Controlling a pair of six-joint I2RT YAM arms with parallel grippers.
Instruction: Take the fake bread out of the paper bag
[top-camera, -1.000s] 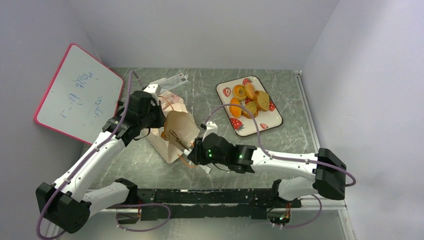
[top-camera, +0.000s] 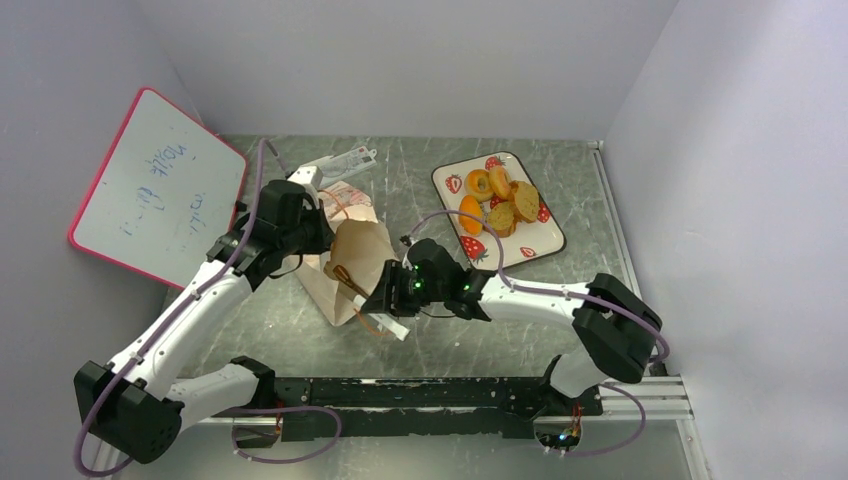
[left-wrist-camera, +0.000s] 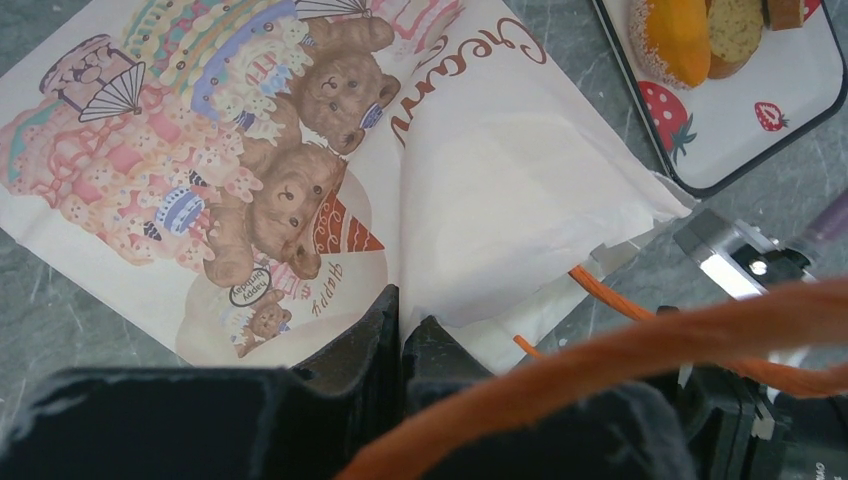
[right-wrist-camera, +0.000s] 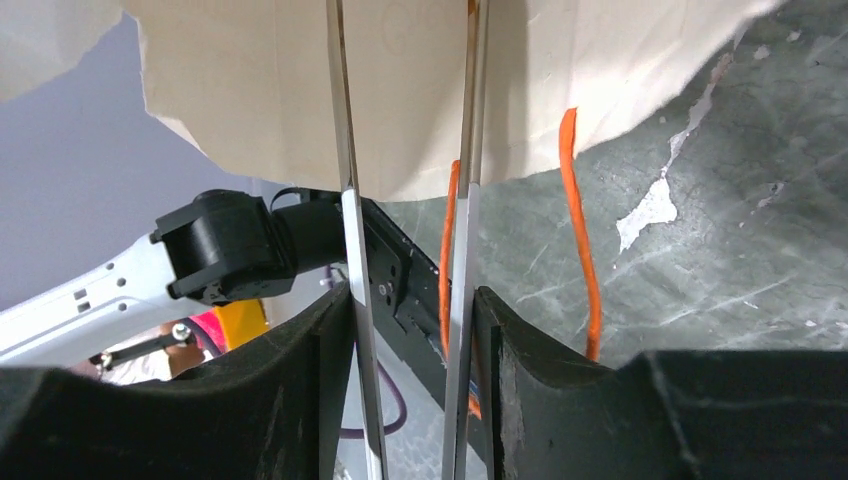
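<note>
The paper bag (top-camera: 362, 250) lies on its side on the left of the table, its mouth held up. My left gripper is shut on the bag's white paper edge. My right gripper (top-camera: 355, 285) reaches into the bag from the lower right with long metal tongs it holds (right-wrist-camera: 354, 250); in the right wrist view they run past the bag's cream paper, a little apart, their tips out of frame. Something brown shows inside the bag in the top view; I cannot tell whether the tongs touch it. Orange handles (right-wrist-camera: 580, 230) hang by the bag.
A strawberry tray (top-camera: 540, 242) at the back right holds several fake bread pieces (top-camera: 527, 200). A whiteboard (top-camera: 157, 185) stands at the left. The table (top-camera: 590, 270) right of the tray and in front is largely clear.
My right arm has moved left, pushing the tongs further into the bag. My left arm and the bag have barely moved.
</note>
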